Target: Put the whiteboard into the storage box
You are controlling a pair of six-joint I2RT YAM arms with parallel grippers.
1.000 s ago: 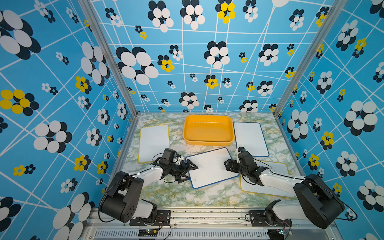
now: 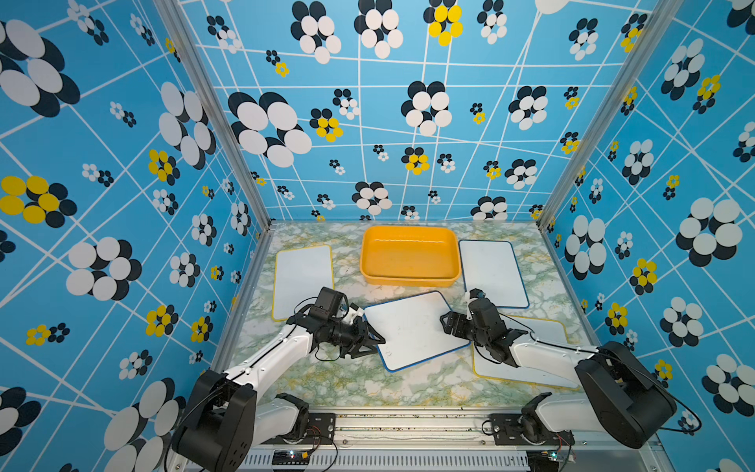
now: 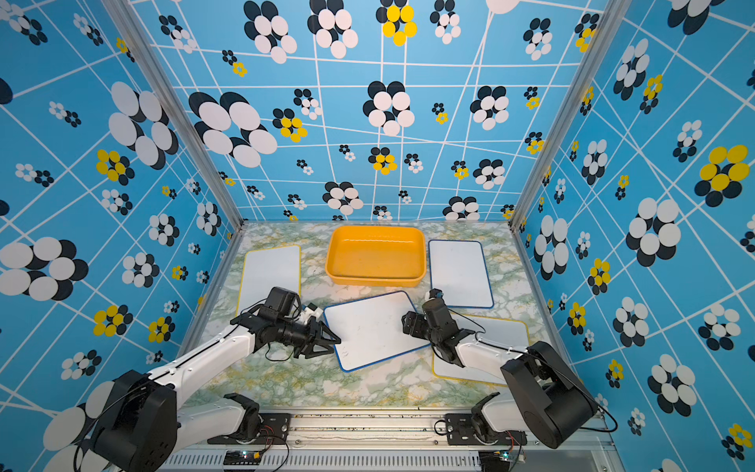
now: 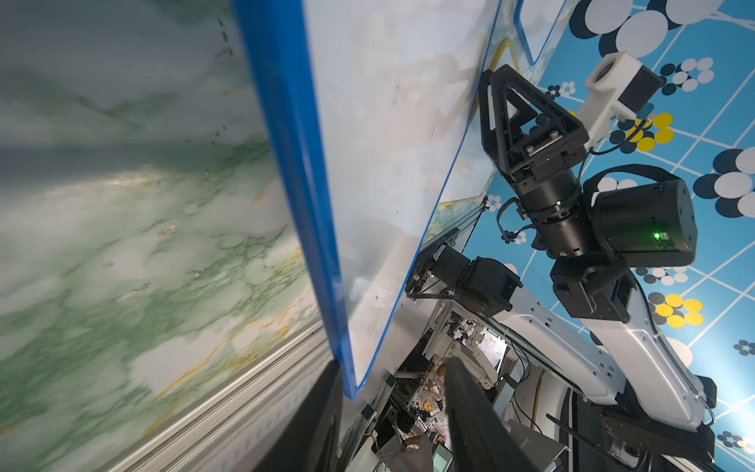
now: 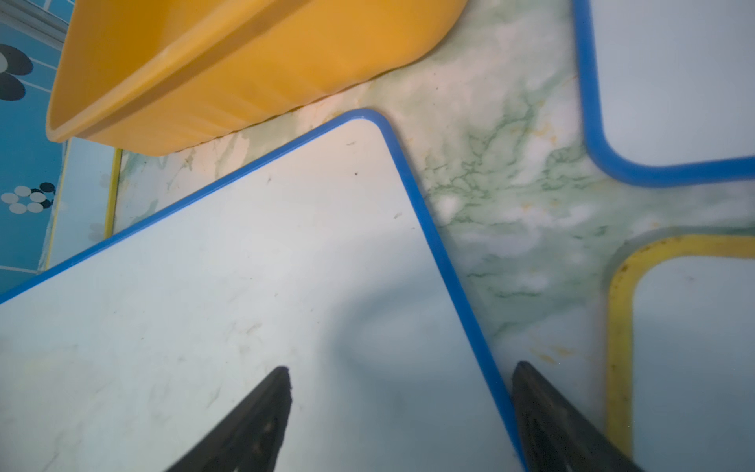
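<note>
The blue-rimmed whiteboard [image 2: 413,330] lies askew in front of the orange storage box [image 2: 409,255]. My left gripper [image 2: 368,343] is at the board's left edge, open; in the left wrist view that blue edge runs close toward its fingers. My right gripper [image 2: 453,322] is at the board's right end, open, its blurred fingertips either side of that blue edge [image 5: 464,314] in the right wrist view, one close to it.
A yellow-rimmed board [image 2: 302,279] lies left of the box, a blue-rimmed board [image 2: 491,271] right of it. Another yellow-rimmed board [image 2: 534,369] lies under my right arm. The box is empty.
My left arm and gripper have shifted slightly, the arm's elbow outward and back. The middle board's left end has moved a little. The right arm looks unchanged.
</note>
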